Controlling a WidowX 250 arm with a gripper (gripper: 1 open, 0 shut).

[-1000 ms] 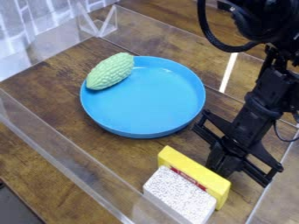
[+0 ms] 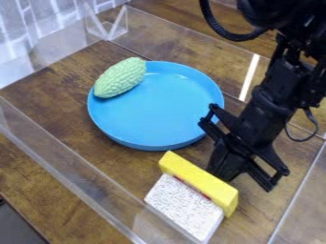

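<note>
My black gripper (image 2: 224, 164) is low at the right, its fingers just behind a yellow and white block, an eraser by its look, with a yellow top (image 2: 199, 179) and a speckled white side (image 2: 184, 209). It appears shut, with nothing visible held; whether it touches the block is unclear. A blue plate (image 2: 154, 114) sits upper left of the gripper, and a green textured oval object (image 2: 120, 78) rests on its left rim.
Clear plastic walls edge the wooden surface (image 2: 57, 100) at the left and bottom. Bare wood lies left of the plate and at the top right.
The gripper has moved left and slightly up in the view. The yellow and white block has shifted left and up as well. The plate is unchanged.
</note>
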